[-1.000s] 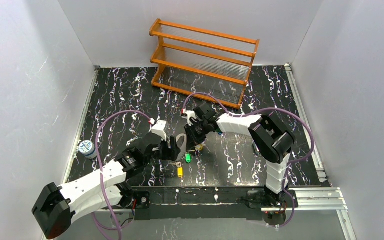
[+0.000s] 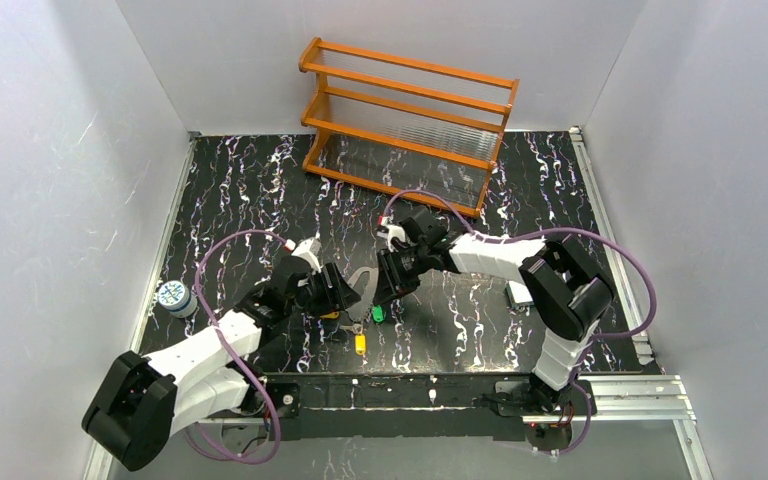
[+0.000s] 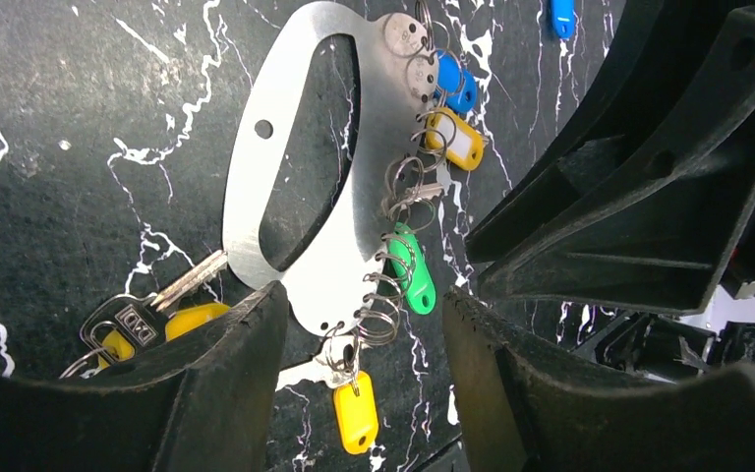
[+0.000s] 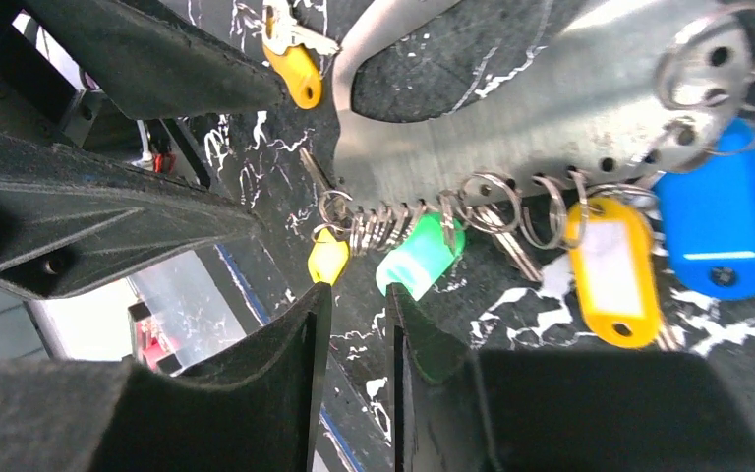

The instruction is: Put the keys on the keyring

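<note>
The keyring [image 3: 359, 226] is a flat metal loop plate lying on the dark table, with several small rings along its edge carrying keys and a blue tag [image 4: 718, 216], a yellow tag [image 4: 614, 280] and a green tag [image 4: 421, 258]. Another yellow tag [image 3: 356, 413] hangs at its near end. Beside the plate lies a separate key [image 3: 138, 320] with a yellow tag, partly hidden by a left finger. My left gripper is open over the plate's near end, nothing held. Above the ring-lined edge, my right gripper stands open by a narrow gap, also empty.
The two grippers are close together over the plate. A wooden rack [image 2: 410, 125] stands at the back, a round white-and-blue container [image 2: 176, 297] at the left, and a white object [image 2: 518, 295] at the right. Another blue tag [image 3: 562, 18] lies beyond the plate.
My left gripper has turned and its fingers now show spread apart, uncovering a yellow tag below it. My right gripper shifted slightly right.
</note>
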